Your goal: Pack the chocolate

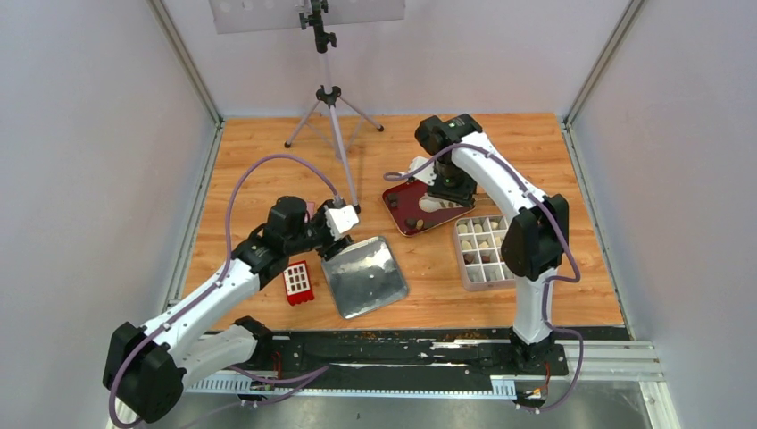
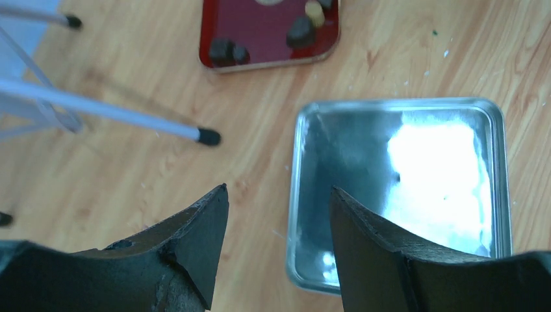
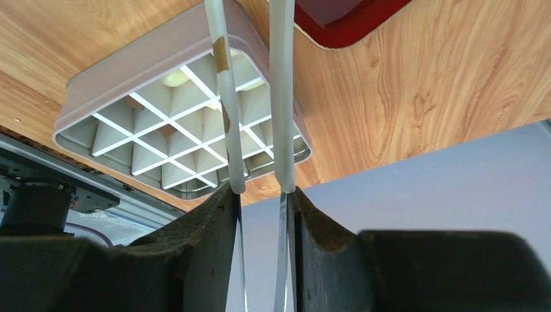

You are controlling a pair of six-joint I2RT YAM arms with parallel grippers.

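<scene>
My right gripper is over the red tray, with two long pale tong-like arms running between its fingers; whether it grips them firmly is unclear. The divided box stands beside that tray, pale and brown pieces in some compartments. Dark chocolates and a paler piece lie on the red tray in the left wrist view. My left gripper hangs open and empty near the metal tray.
A tripod stands at the back, one leg reaching toward the middle. A small red-and-white item lies left of the metal tray. The back right of the table is clear.
</scene>
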